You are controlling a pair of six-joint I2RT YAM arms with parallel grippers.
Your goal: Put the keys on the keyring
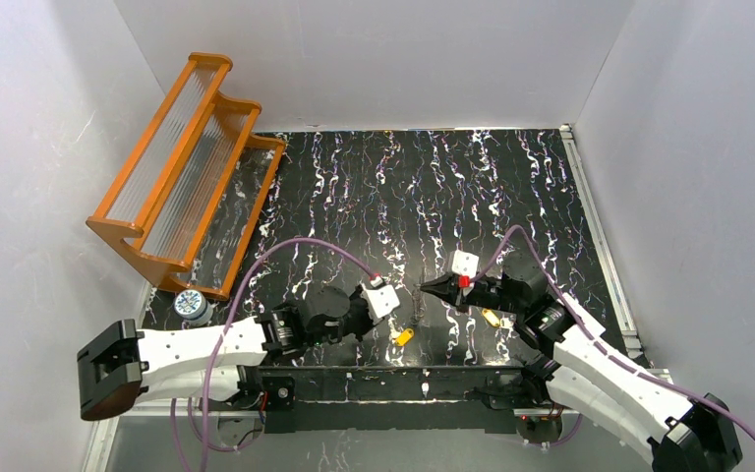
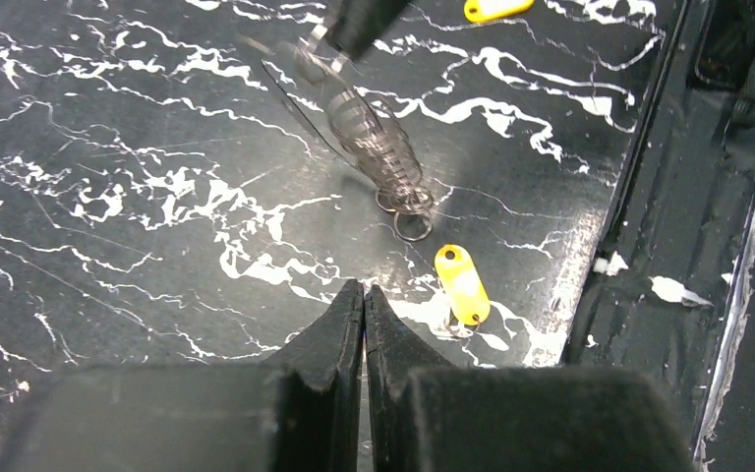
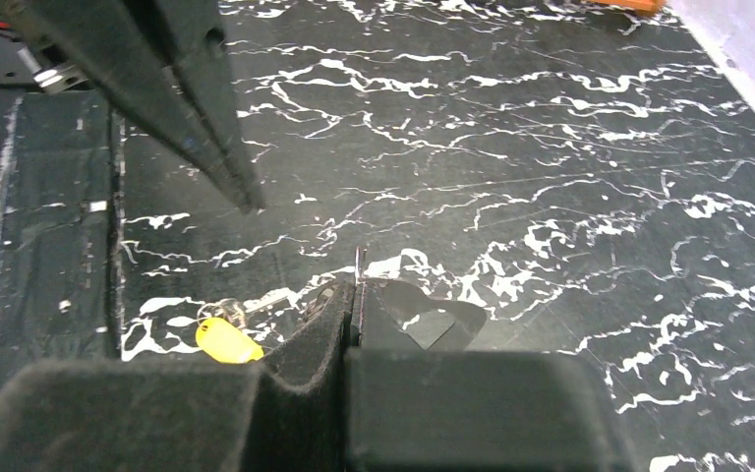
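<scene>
My right gripper (image 1: 423, 287) is shut on a thin metal piece (image 3: 361, 264). In the left wrist view a blurred bundle of metal coils and rings (image 2: 378, 147) hangs below that gripper. My left gripper is shut, with nothing showing between its fingertips. On the table a yellow tag lies apart from the hanging rings; in the right wrist view this tag (image 3: 226, 339) has a ring and a silver key (image 3: 267, 301) beside it. A second yellow tag (image 1: 491, 318) rests below the right gripper in the top view.
An orange-framed wooden rack (image 1: 197, 177) stands at the back left, with a round blue-and-white container (image 1: 193, 306) near its front end. The middle and back of the dark marbled table (image 1: 374, 187) are clear. Its front edge runs close to the tags.
</scene>
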